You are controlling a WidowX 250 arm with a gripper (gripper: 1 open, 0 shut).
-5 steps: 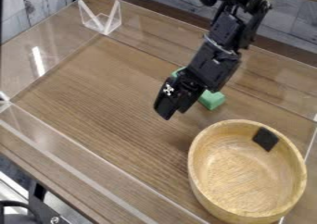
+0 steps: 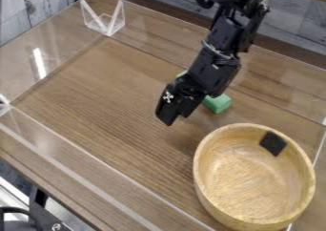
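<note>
My black gripper (image 2: 178, 99) hangs low over the middle of the wooden table, open. A green object (image 2: 215, 103) lies just behind it to the right, partly hidden by the arm; I cannot tell if the fingers touch it.
A large cream round bin (image 2: 254, 197) with a black patch on its rim stands at the front right. A clear plastic V-shaped item (image 2: 105, 17) is at the back left. The middle of the table is clear.
The upper arm has shifted slightly; the gripper is almost in the same place. The green object looks unmoved.
</note>
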